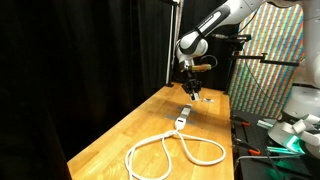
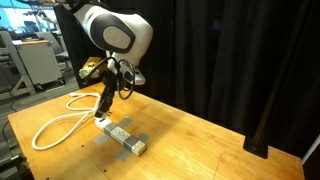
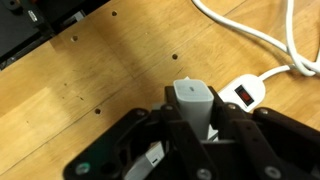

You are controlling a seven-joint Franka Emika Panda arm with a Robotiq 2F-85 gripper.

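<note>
A small white block, perhaps a plug or adapter, is held between the fingers of my gripper, which is shut on it. Below lies a white power strip with dark sockets, flat on the wooden table. The gripper hangs above the table near the strip's far end in exterior view 1, apparently clear of it. In the wrist view the held block and the fingers cover part of the strip. Whether the block has prongs underneath cannot be seen.
The strip's white cord loops over the near part of the table. The wooden tabletop is bare to the right in exterior view 2. A black curtain hangs along one side.
</note>
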